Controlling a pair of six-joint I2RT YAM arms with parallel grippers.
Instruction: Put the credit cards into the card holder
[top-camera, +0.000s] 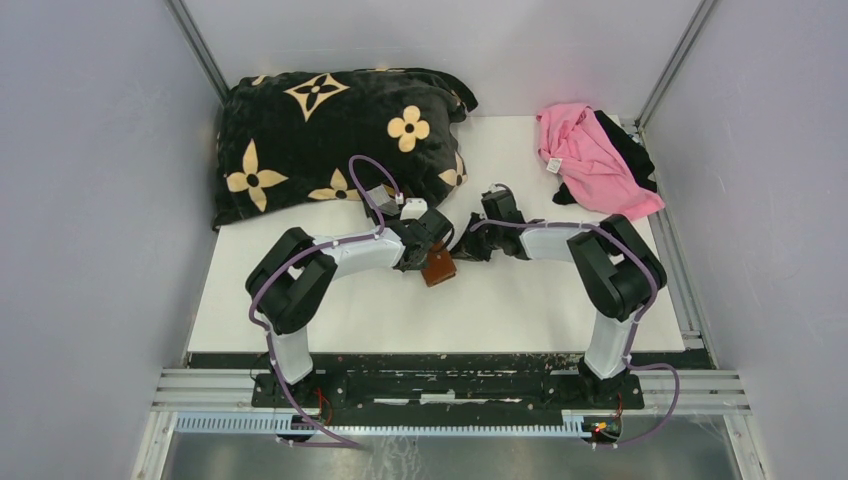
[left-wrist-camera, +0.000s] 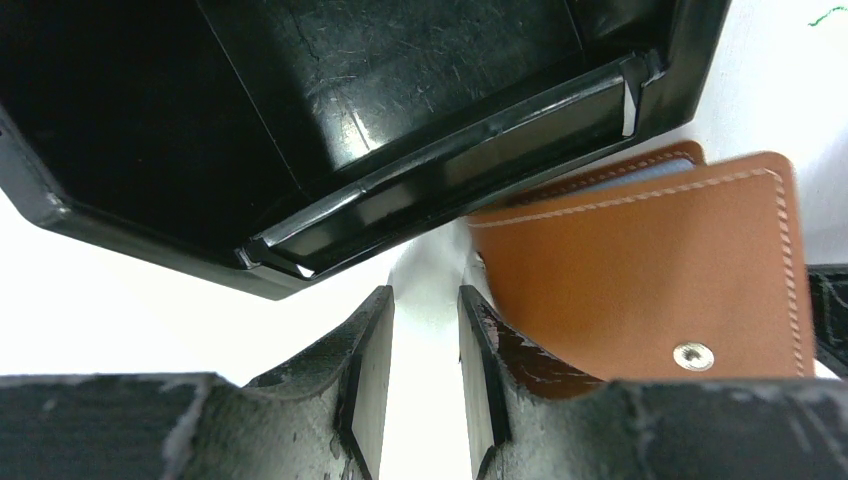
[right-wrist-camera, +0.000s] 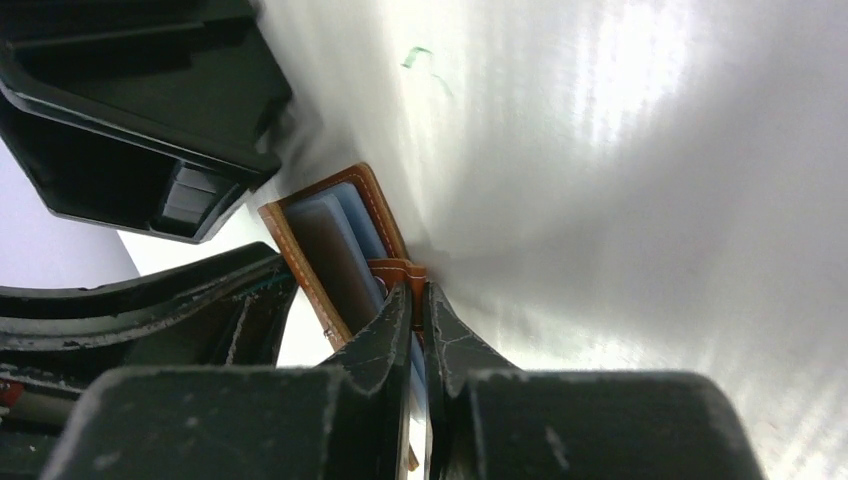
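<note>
The brown leather card holder (top-camera: 438, 268) lies on the white table between my grippers; in the left wrist view its flap with a snap (left-wrist-camera: 640, 280) shows, with a blue-grey card edge (left-wrist-camera: 645, 174) inside. My left gripper stands open at the holder's side, nothing visible between its fingers. My right gripper is shut on the brown leather edge of the card holder, whose blue-grey insides (right-wrist-camera: 335, 230) show in the right wrist view.
A black patterned cushion (top-camera: 290, 130) fills the back left, and pink and black cloths (top-camera: 595, 170) lie back right. The front of the table (top-camera: 500, 320) is clear.
</note>
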